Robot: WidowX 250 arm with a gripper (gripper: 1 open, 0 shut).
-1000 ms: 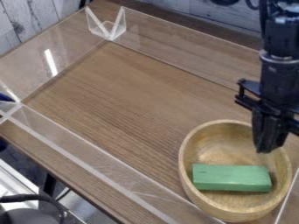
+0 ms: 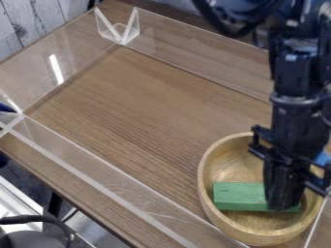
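A tan round bowl (image 2: 220, 165) at the lower right holds a green block (image 2: 242, 197) lying on its bottom. The black gripper (image 2: 287, 198) reaches down into the bowl from the right, its tip over the right part of the block and hiding it there. Whether its fingers touch or grasp the block cannot be told, and the space between them is hidden.
A wooden floor (image 2: 130, 107) with clear plastic walls surrounds the bowl; its middle and left are free. A clear plastic bracket (image 2: 116, 29) stands at the back left. Black cables hang at the top right.
The gripper has moved down into the bowl onto the right part of the green block. The block and bowl look unmoved.
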